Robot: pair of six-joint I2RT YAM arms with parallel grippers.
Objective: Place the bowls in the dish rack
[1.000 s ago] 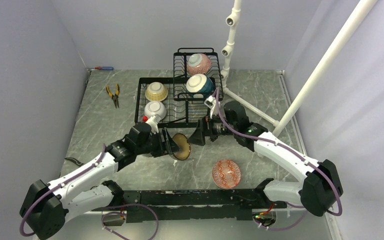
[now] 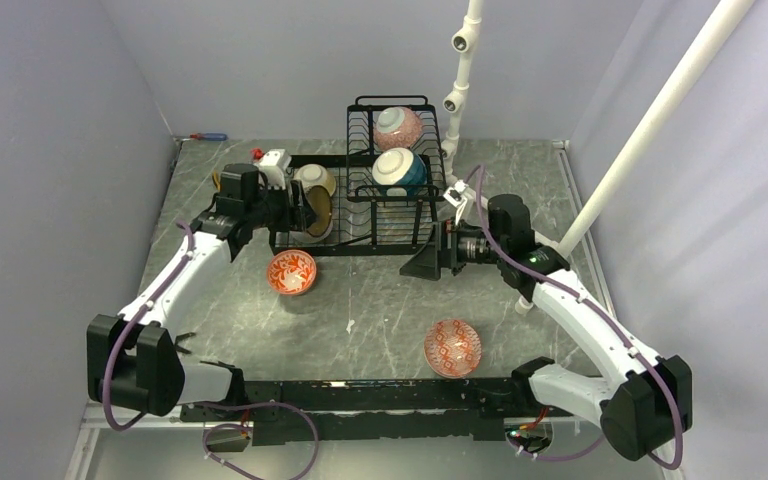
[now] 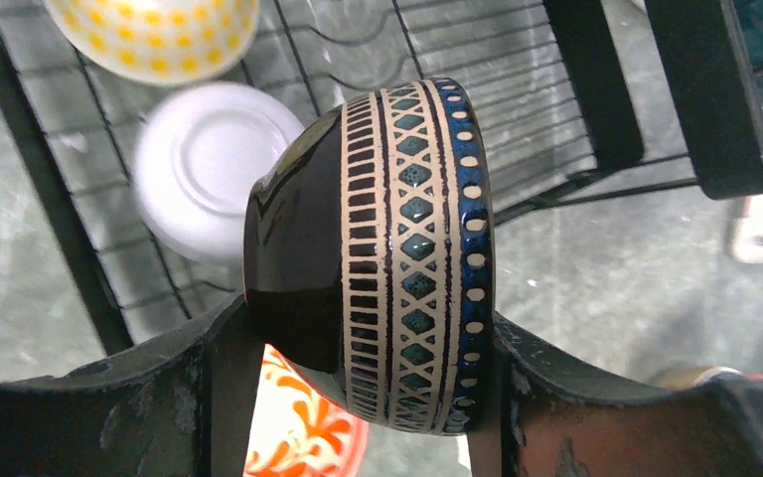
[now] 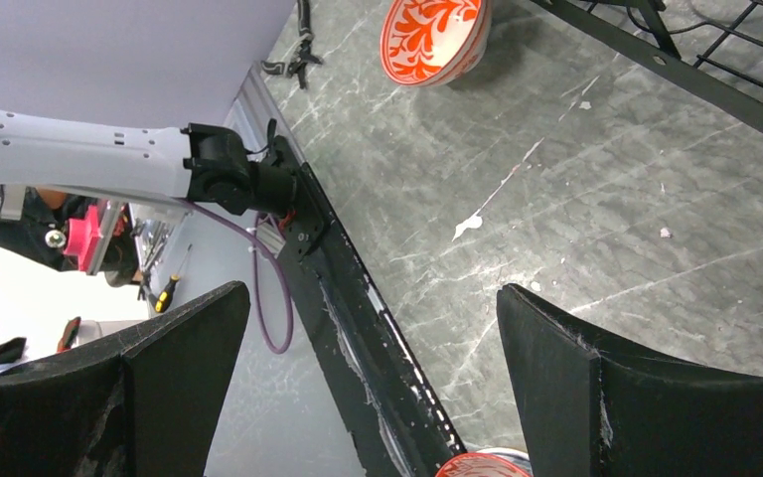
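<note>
A dark bowl with a patterned band (image 3: pixel 407 258) is held on its side by my left gripper (image 2: pixel 290 208), over the lower rack (image 2: pixel 360 245) beside a white bowl (image 3: pixel 209 159) and yellow bowl (image 2: pixel 313 176). The upper tier holds a pink bowl (image 2: pixel 398 130) and teal bowl (image 2: pixel 400 175). An orange-patterned bowl (image 2: pixel 291 271) sits before the rack; a red-patterned bowl (image 2: pixel 452 348) lies at the front right. My right gripper (image 2: pixel 430 255) stands open and empty, right of centre at the rack's front.
Pliers and a screwdriver (image 2: pixel 207 137) lie at the left and back left, partly hidden by the left arm. The table centre (image 2: pixel 360 310) is mostly clear; a white pipe frame (image 2: pixel 640 125) stands at the right.
My left gripper has carried the dark bowl from the table's middle back and left over the rack. The right gripper has moved slightly right.
</note>
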